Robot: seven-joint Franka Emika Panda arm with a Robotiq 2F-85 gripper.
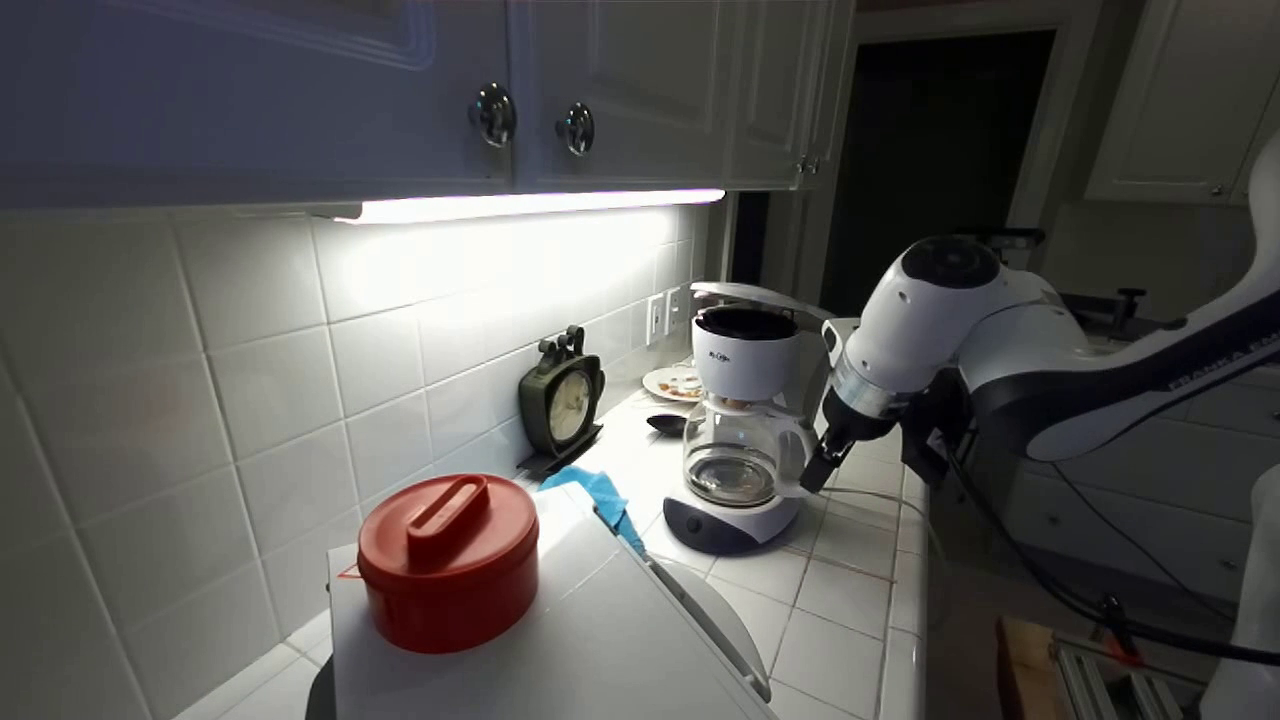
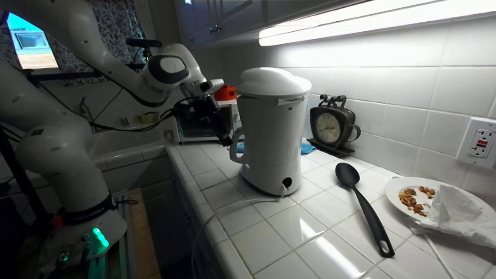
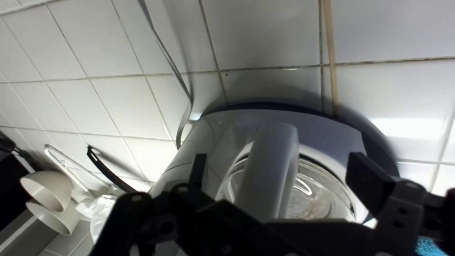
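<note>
A white coffee maker (image 1: 746, 366) stands on the tiled counter with its lid (image 1: 758, 296) partly raised. Its glass carafe (image 1: 722, 456) sits on the base, clear and seemingly empty. In the wrist view the white carafe handle (image 3: 269, 170) lies in the gap between my open fingers, one dark fingertip (image 3: 198, 170) to its left and the other (image 3: 367, 179) well to its right. My gripper (image 1: 819, 468) points steeply down beside the handle in exterior view 1. From behind, the coffee maker's body hides the carafe, and my gripper (image 2: 226, 139) shows next to the handle.
A black spoon (image 2: 367, 209) and a plate (image 2: 395, 190) with nuts and a crumpled napkin lie behind the coffee maker. A scale-like clock (image 1: 561, 402) stands by the wall. A red lidded pot (image 1: 450, 576) rests on a white appliance. The power cord (image 2: 241, 202) trails over the counter edge.
</note>
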